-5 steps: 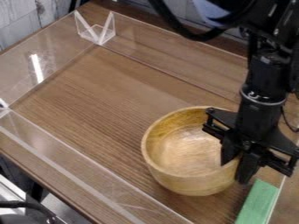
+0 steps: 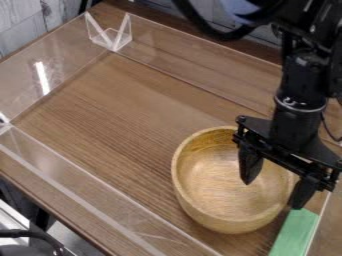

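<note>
My black gripper [image 2: 279, 172] stands open over the right half of a light brown wooden bowl [image 2: 214, 187], its two fingers apart, one above the bowl's inside and the other beyond its right side. The bowl sits on the wooden table, empty as far as it shows. Part of its right side is hidden behind the gripper.
A green strip [image 2: 294, 236] lies at the bottom right, beside the bowl. A clear wire-like holder [image 2: 110, 32] stands at the back left. The wooden table [image 2: 100, 120] is otherwise clear to the left and behind. Dark shapes sit at the lower left edge.
The gripper has risen slightly and opened or lifted clear of the bowl's right rim. The bowl now sits a little further right and looks less tilted.
</note>
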